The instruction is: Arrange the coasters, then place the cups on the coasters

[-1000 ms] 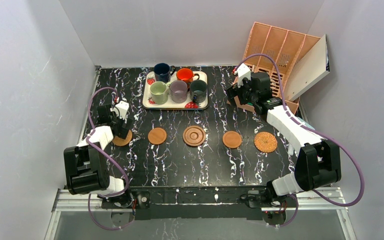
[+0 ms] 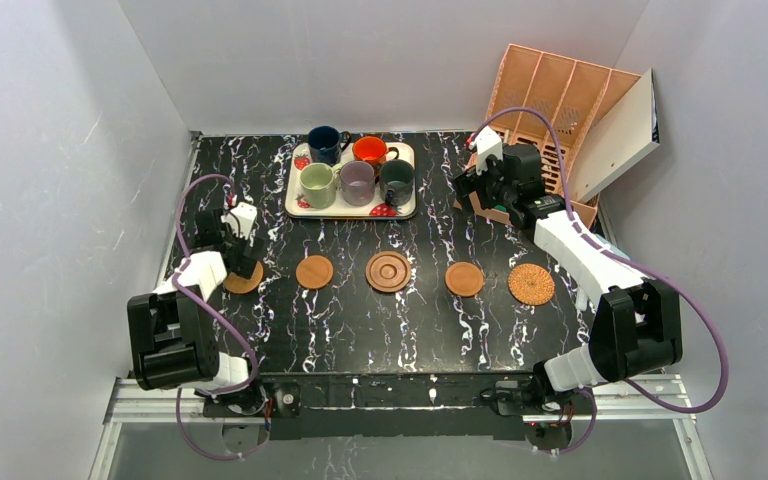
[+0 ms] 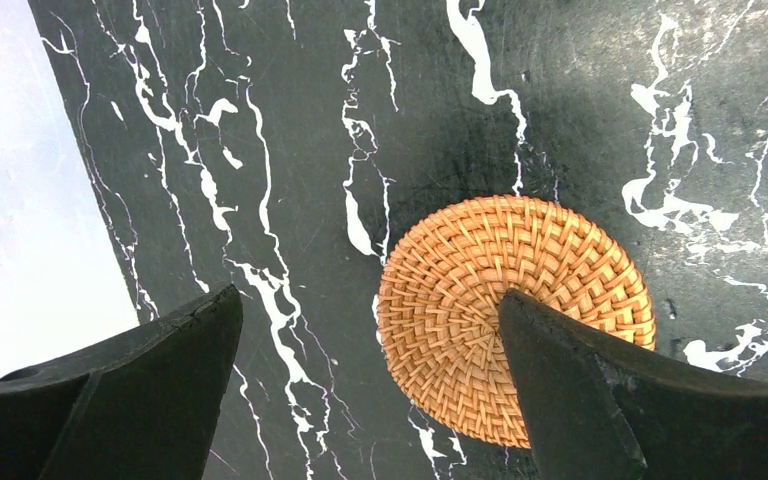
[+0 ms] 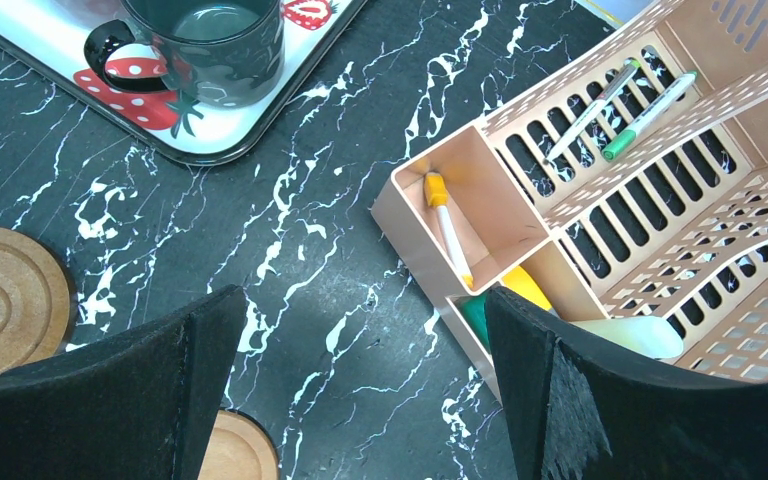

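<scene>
Several cups stand on a strawberry-patterned tray at the back: dark blue (image 2: pixel 324 146), orange-red (image 2: pixel 369 150), light green (image 2: pixel 317 186), mauve (image 2: pixel 357 184) and dark green (image 2: pixel 397 182). Across the middle of the table lies a row of coasters, including a plain wooden one (image 2: pixel 314 272), a ringed one (image 2: pixel 388 272) and a woven one (image 2: pixel 531 284). My left gripper is open and empty above another woven coaster (image 3: pixel 450 330), partly hidden by one finger. Open and empty too, my right gripper hangs right of the tray, near the rack.
A peach rack (image 4: pixel 425 250) with pens in its compartments occupies the back right corner, a white board (image 2: pixel 615 140) leaning beside it. Another wooden coaster (image 2: pixel 464 279) lies right of centre. The table's front strip is clear; walls enclose the back and sides.
</scene>
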